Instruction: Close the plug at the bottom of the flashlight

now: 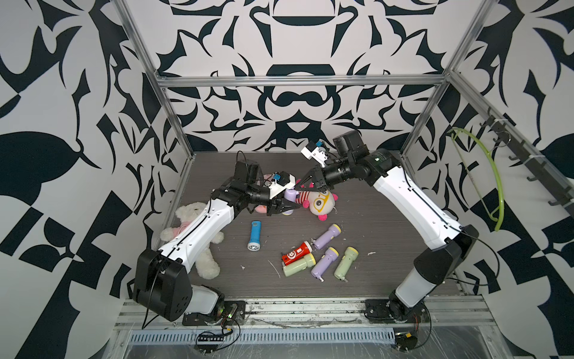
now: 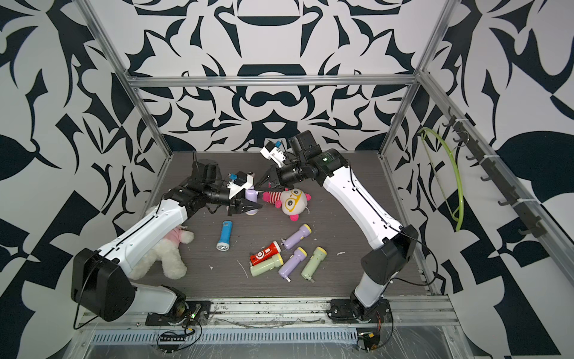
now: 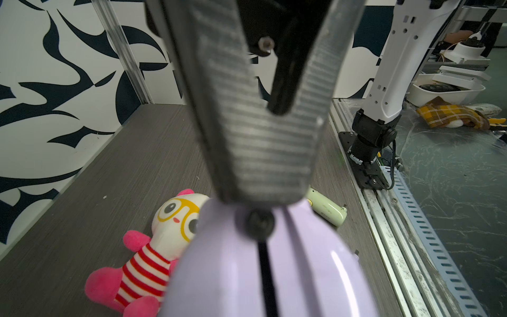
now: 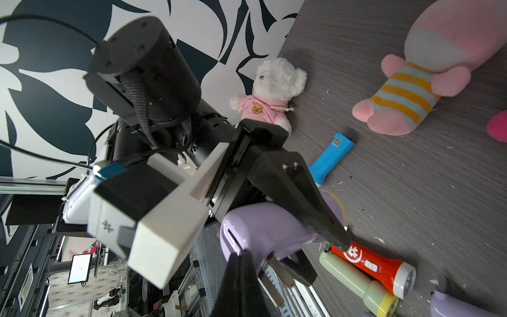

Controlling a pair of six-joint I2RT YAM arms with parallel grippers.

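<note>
A lavender flashlight [image 4: 259, 227] is held aloft in my left gripper [image 1: 285, 203] over the middle of the table, its body between the fingers. In the right wrist view a slot shows at its near end, with a metal plug beside it. My right gripper [image 2: 266, 182] has its shut fingertips at that near end, coming from the right. The left wrist view shows the flashlight's rounded lavender end very close, blurred under a ridged metal finger. Whether the plug is folded in is unclear.
On the table lie a blue flashlight [image 1: 254, 235], a red one [image 1: 296, 253], two green ones [image 1: 345, 263], two lavender ones [image 1: 324, 263], a striped panda toy [image 1: 321, 203] and a white bear [image 1: 206, 263]. The table's right part is clear.
</note>
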